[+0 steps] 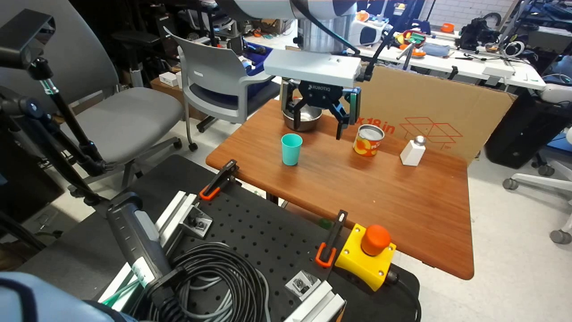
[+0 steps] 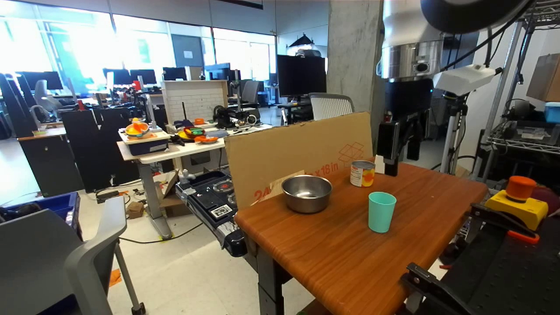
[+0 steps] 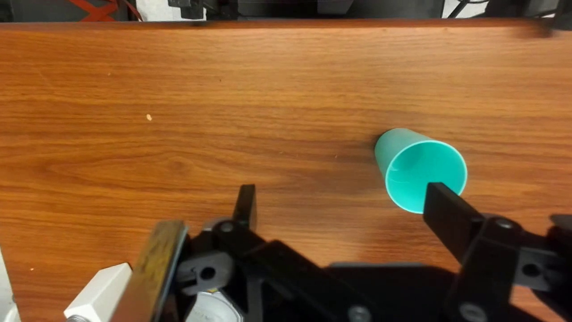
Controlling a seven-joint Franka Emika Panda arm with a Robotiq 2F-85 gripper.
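My gripper hangs above the table with its fingers spread wide; nothing is between them. In the wrist view, the gripper has one finger at left and the other overlapping the rim of the teal cup. That cup stands upright on the table, nearer the front edge than the gripper. A steel bowl is partly behind the left finger. The fruit can stands to the right, and a white shaker-like bottle with a metal top is farther right.
The brown wooden table has wide clear room at its front right. A cardboard sheet walls off the back. Black clamps and a yellow emergency-stop box sit along the front edge.
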